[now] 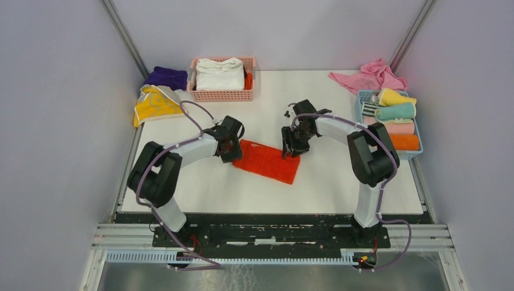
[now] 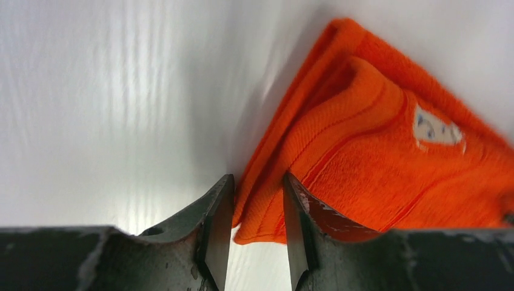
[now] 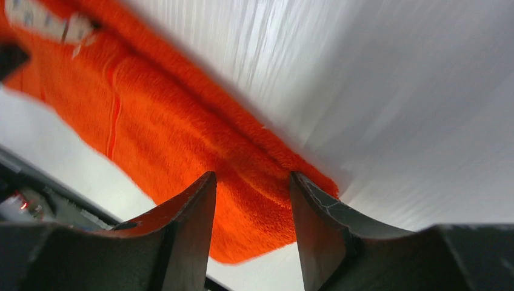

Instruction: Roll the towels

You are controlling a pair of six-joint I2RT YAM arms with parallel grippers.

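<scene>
A folded orange-red towel (image 1: 267, 162) lies slanted on the white table, its right end closer to the front. At its left end is my left gripper (image 1: 235, 156); in the left wrist view the towel's doubled edge (image 2: 267, 188) passes between the parted fingers. My right gripper (image 1: 292, 151) is over the towel's upper right corner. In the right wrist view a ridge of the towel (image 3: 248, 176) runs between its fingers, which stand apart. Neither pair of fingers is seen pressed on the cloth.
A pink basket (image 1: 223, 96) with white cloth stands at the back. Rolled towels fill a blue basket (image 1: 412, 153) at the right. Yellow (image 1: 156, 108), purple (image 1: 166, 77) and pink cloths (image 1: 371, 77) lie at the back corners. The table's front is clear.
</scene>
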